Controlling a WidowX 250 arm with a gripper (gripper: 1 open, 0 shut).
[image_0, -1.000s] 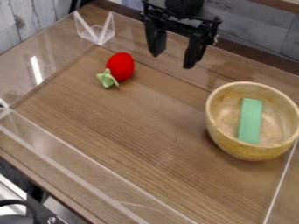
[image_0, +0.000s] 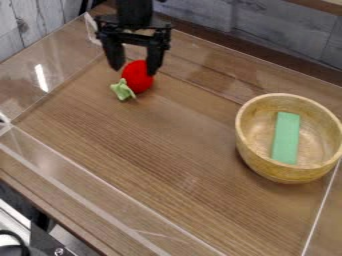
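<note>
My gripper (image_0: 134, 50) is at the top left, open, its dark body over a red round object (image_0: 136, 72) with a green stem or leaf (image_0: 122, 88). I cannot tell whether the fingers touch it. A yellow bowl (image_0: 261, 169) on the right holds a green block (image_0: 285, 138) lying lengthwise.
The brown wooden tabletop (image_0: 120, 180) is clear across the middle and front. A darker area lies beyond the table's edge at bottom left.
My gripper has moved left from the top centre to over the red object. The red object and the bowl look unmoved.
</note>
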